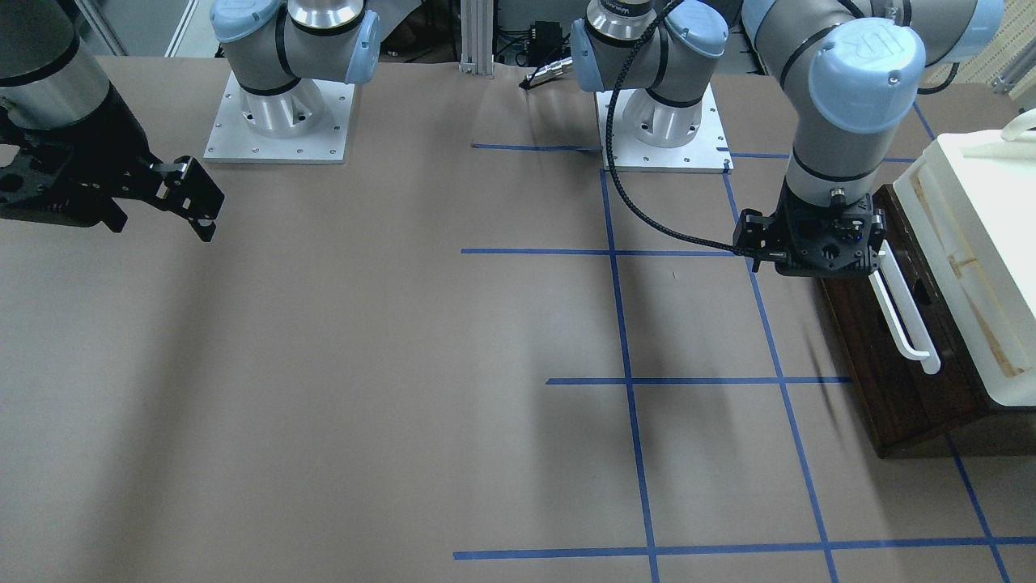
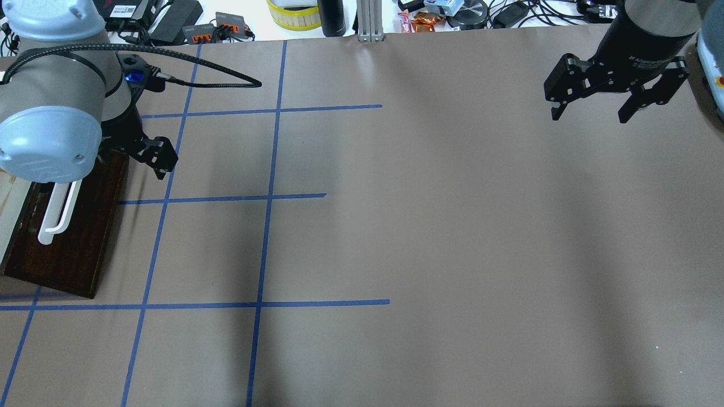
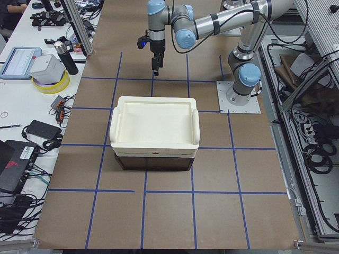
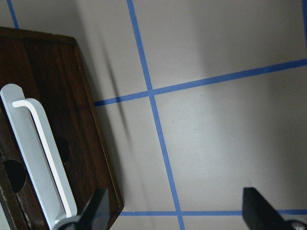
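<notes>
A dark wooden box (image 1: 889, 389) with a white bar handle (image 1: 910, 325) on its side and a cream tray-like top (image 3: 154, 120) sits on the brown table. My black gripper (image 1: 806, 254) hangs above and beside the box's handle side in the front view. In the top view it is partly hidden by the arm, over the box's rear end. In the left wrist view the handle (image 4: 38, 153) lies to the left, and the two fingertips show at the bottom corners, wide apart with bare table between them.
Blue tape lines form a grid on the table, which is clear beside the box. A second black gripper (image 2: 614, 85) is at the other side, and other arm bases (image 1: 663, 146) stand at the back.
</notes>
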